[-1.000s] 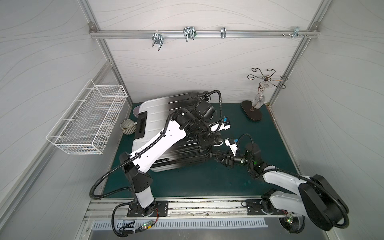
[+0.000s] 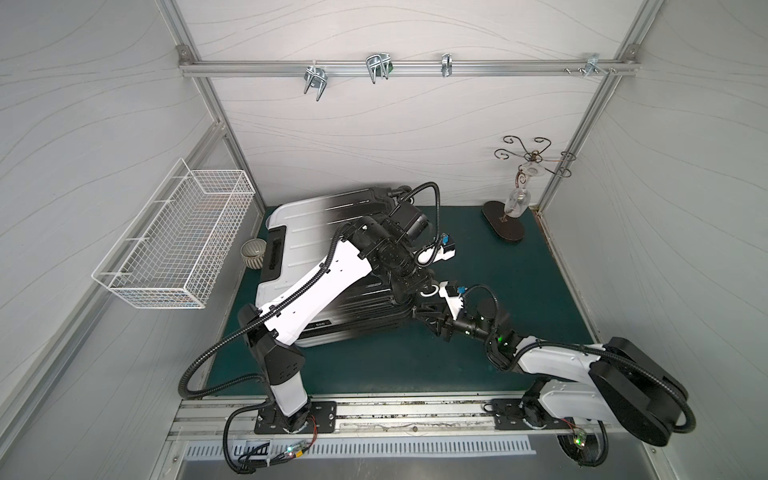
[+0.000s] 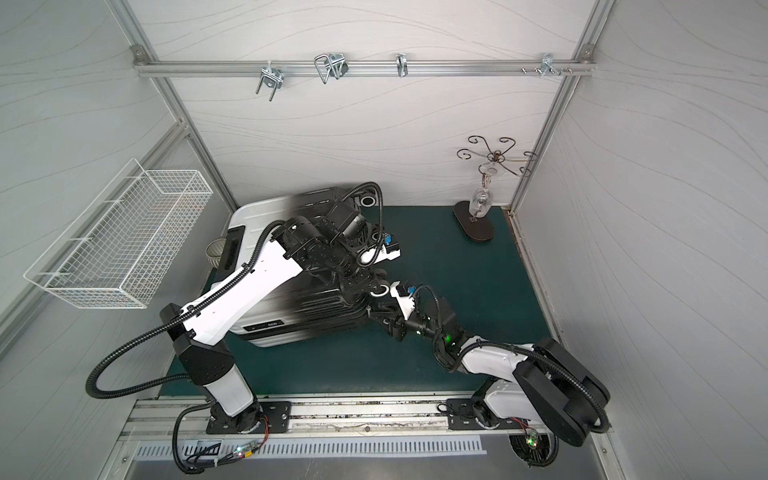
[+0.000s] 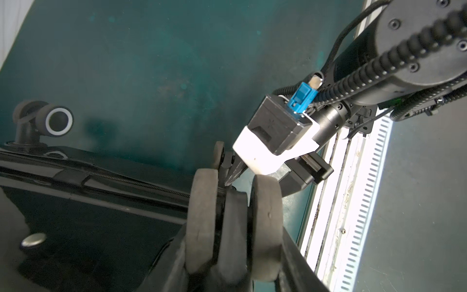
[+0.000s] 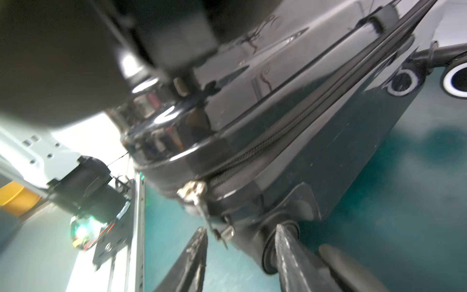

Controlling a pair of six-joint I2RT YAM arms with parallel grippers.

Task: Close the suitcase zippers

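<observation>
The dark, glossy suitcase (image 2: 308, 228) lies on the green table, its wheeled end to the right. In the right wrist view, a metal zipper slider (image 5: 192, 190) with a hanging pull (image 5: 206, 221) sits at its near corner; the zipper track (image 5: 267, 138) runs back along the side. My right gripper is open, its fingertips just below the pull and nothing clasped between them. My left gripper is at the upper wheel pair (image 4: 202, 214), its dark fingers (image 4: 297, 260) outside the two grey treads; whether they are shut on it cannot be seen.
Another suitcase wheel (image 4: 54, 120) sticks out at the far corner, and a lower wheel (image 5: 282, 245) lies close to the right fingertips. A dark stand (image 2: 502, 222) with a glass bottle stands back right. The table's right side is otherwise free.
The right gripper has moved slightly left, in toward the suitcase corner. The suitcase and left gripper have shifted a little to the left, and the suitcase's front edge is slightly nearer.
</observation>
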